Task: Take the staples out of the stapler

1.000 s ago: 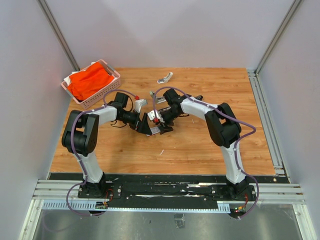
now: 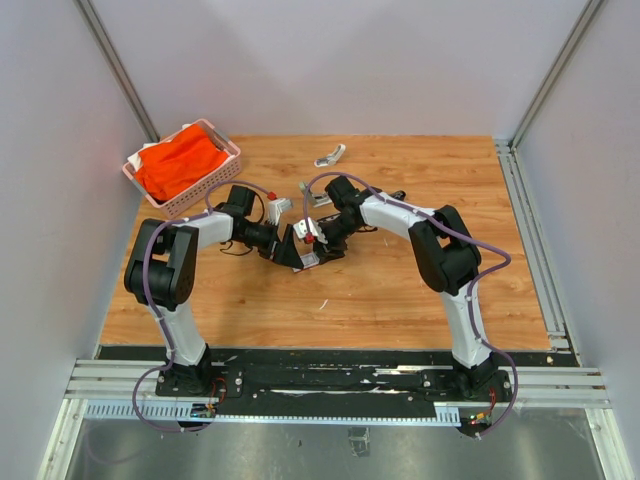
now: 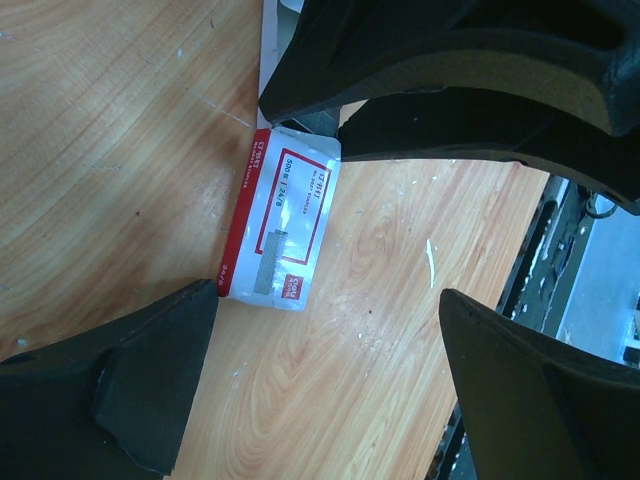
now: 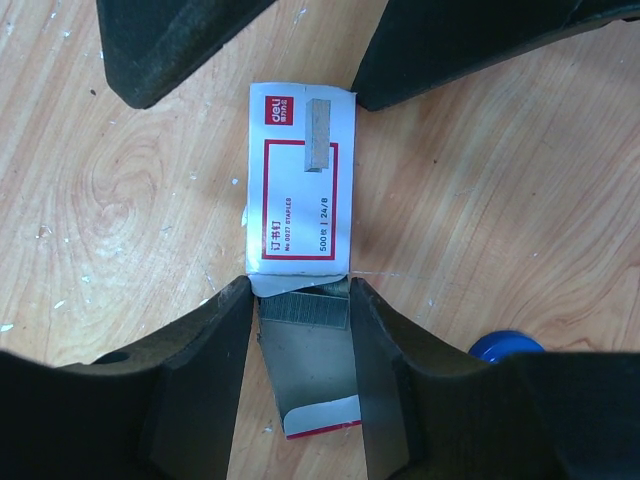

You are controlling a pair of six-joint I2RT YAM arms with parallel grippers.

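A white and red staples box lies flat on the table between my grippers, its end flap beside a dark strip of staples in the open end. My right gripper is shut on that end, with a grey and white tray part showing below between its fingers. My left gripper stands open around the box's other end, fingers apart on either side; in the left wrist view the right gripper's fingers reach over the box's top end.
A pink basket with orange cloth sits at the back left. Pale stapler-like items lie at the back. A blue round object is beside the right gripper. The front and right of the table are mostly clear.
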